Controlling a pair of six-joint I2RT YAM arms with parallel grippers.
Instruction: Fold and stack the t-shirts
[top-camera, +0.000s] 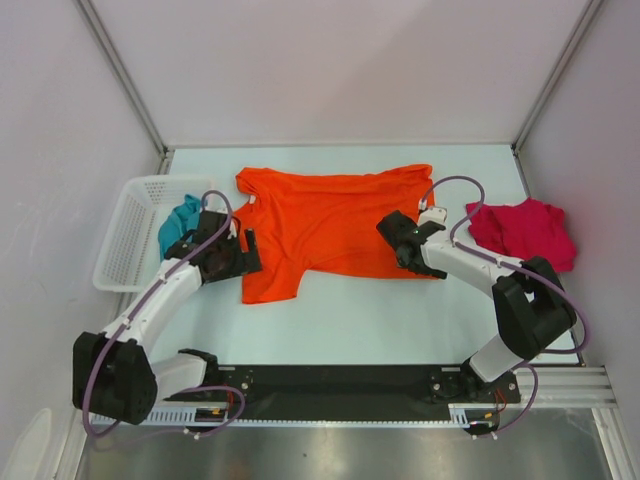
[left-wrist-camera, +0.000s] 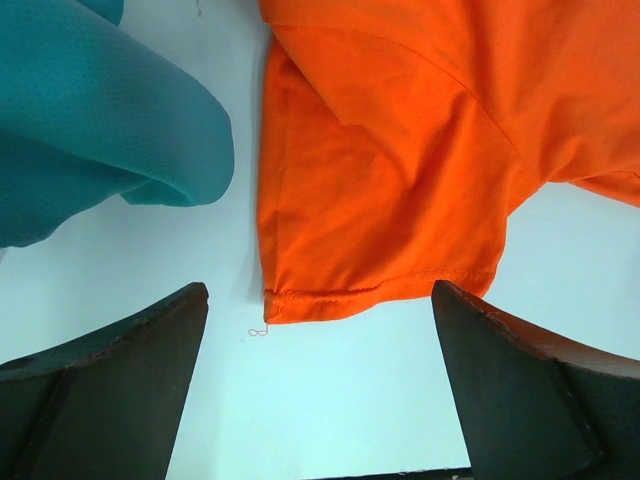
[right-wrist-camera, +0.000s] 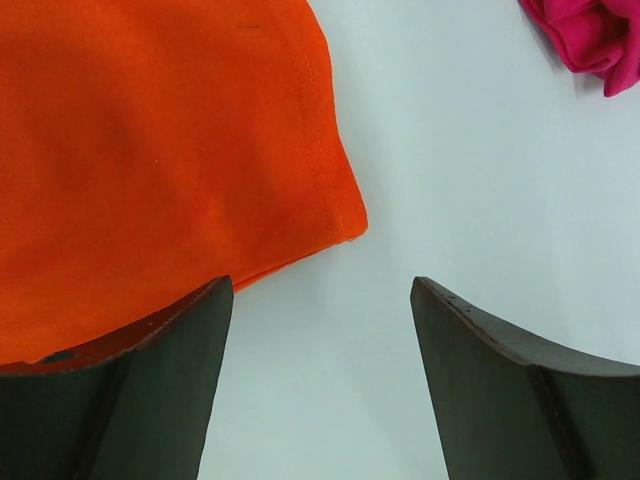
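An orange t-shirt (top-camera: 330, 220) lies spread across the middle of the table. Its near sleeve (left-wrist-camera: 390, 230) shows flat in the left wrist view, and a hem corner (right-wrist-camera: 335, 215) in the right wrist view. Above the shirt's left side, by the basket, my left gripper (top-camera: 248, 258) hangs open; nothing is between its fingers. My right gripper (top-camera: 422, 268) is open over the shirt's lower right end, its fingers (right-wrist-camera: 500, 380) apart and empty, with the hem corner beyond them.
At the left stands a white basket (top-camera: 112, 250) with a teal cloth (top-camera: 178, 222) in and over its edge. A crumpled magenta cloth (top-camera: 525, 232) rests at the far right. The table's front strip (top-camera: 360, 330) is clear.
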